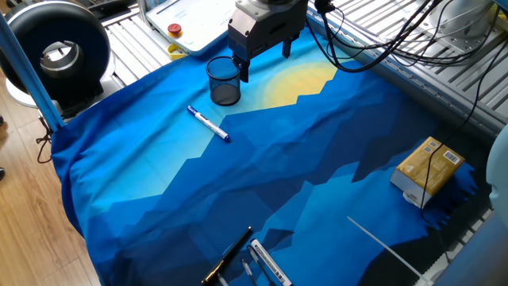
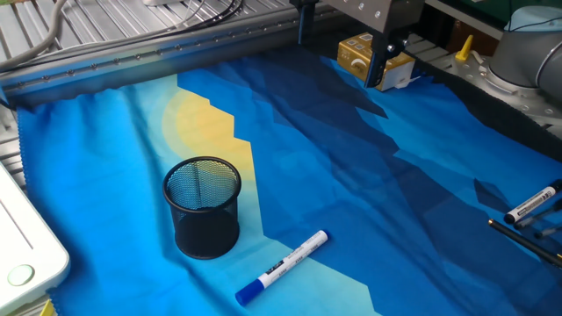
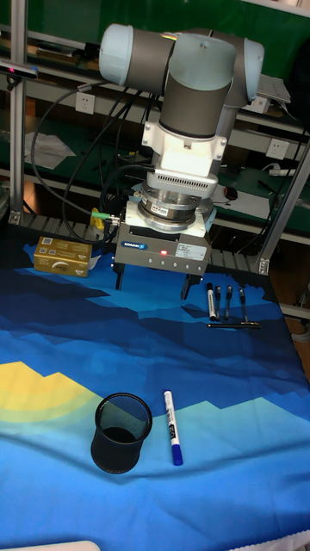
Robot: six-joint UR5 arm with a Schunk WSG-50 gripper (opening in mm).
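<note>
My gripper (image 3: 152, 285) hangs above the cloth with its two fingers wide apart, open, and nothing shows between them. In exterior view 1 the gripper (image 1: 265, 63) overlaps the image area beside the pen holder, but the other views show it well apart from it. The black mesh pen holder (image 2: 204, 211) stands upright and looks empty. Beside it a white marker with blue ends (image 2: 283, 267) lies on the cloth, not touching it. Another white marker (image 1: 271, 263) and several dark pens lie together at the cloth's other side, partly cut off in exterior view 1.
A yellow-brown box (image 1: 427, 170) sits near the cloth's edge by the robot's base. Cables (image 1: 373, 49) hang from the arm. A white board with a red button (image 1: 175, 30) lies beyond the cloth. The cloth's middle (image 1: 238, 175) is clear.
</note>
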